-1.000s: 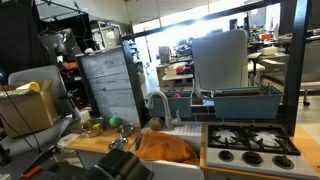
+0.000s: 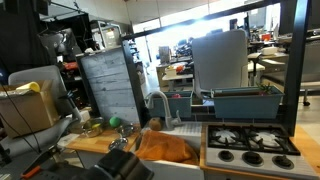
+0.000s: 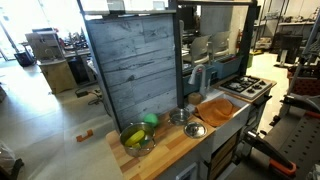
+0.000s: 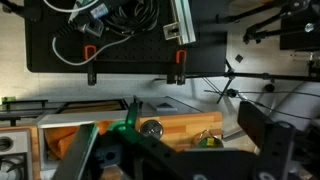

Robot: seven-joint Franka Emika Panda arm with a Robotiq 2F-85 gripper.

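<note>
In the wrist view my gripper stands open, its dark fingers spread at the bottom of the picture with nothing held between them. Beneath it runs the wooden counter. An orange cloth (image 2: 167,147) lies draped over the sink area, left of the stove (image 2: 252,148). A metal bowl (image 3: 136,139) holding something yellow-green sits at the counter's near end in the second exterior view. Close to it are a green round item (image 3: 151,119), a metal pot (image 3: 179,116) and a shiny lid-like disc (image 3: 195,130). The gripper is hard to make out in both exterior views.
A faucet (image 2: 158,106) rises behind the cloth, with a blue bin (image 2: 248,105) farther right. A grey wood-look panel (image 3: 144,78) backs the counter. Cables (image 4: 135,18) and orange-marked clamps (image 4: 180,66) occupy the black table. Bare wood shows along the counter's front.
</note>
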